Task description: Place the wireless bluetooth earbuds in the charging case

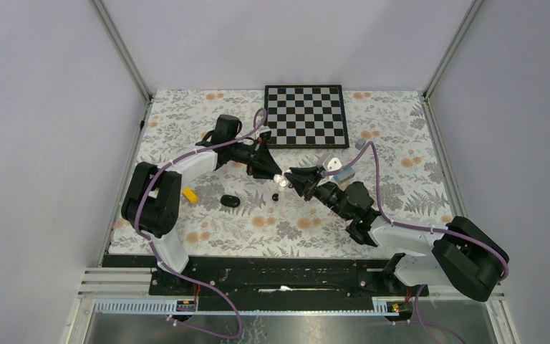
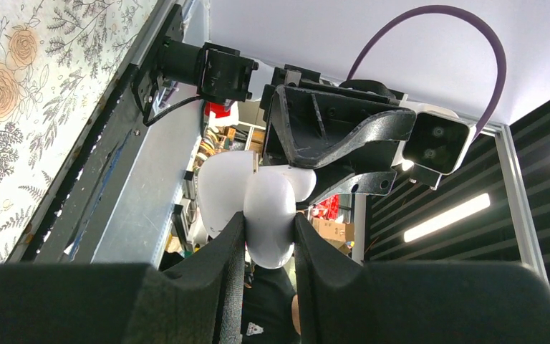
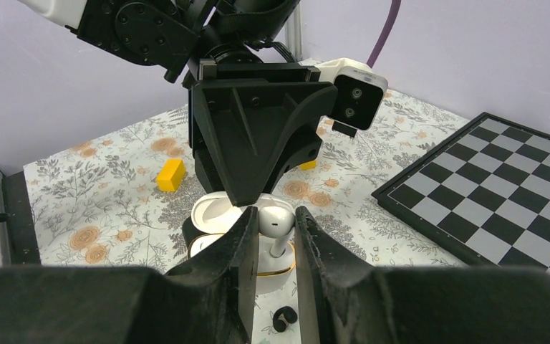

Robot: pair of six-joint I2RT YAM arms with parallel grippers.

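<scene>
My left gripper is shut on the white charging case [image 2: 270, 215], holding it off the table with its lid [image 3: 213, 213] open. In the right wrist view, the case's gold-edged body [image 3: 272, 282] shows below the left gripper's dark fingers [image 3: 225, 143]. A white earbud [image 3: 276, 221] is pinched in my right gripper, which is shut on it. Its stem [image 3: 278, 248] points down into the open case; how deep it sits cannot be told. From above, the left gripper [image 1: 277, 177] and right gripper [image 1: 291, 177] meet closely around the case [image 1: 281, 183].
On the table below lie a black case [image 1: 230, 201] and a small black earbud [image 1: 275, 196]. A yellow block [image 1: 190, 195] is at left, a blue box [image 1: 344, 174] behind the right arm. The chessboard [image 1: 306, 117] fills the back middle. The front of the table is mostly clear.
</scene>
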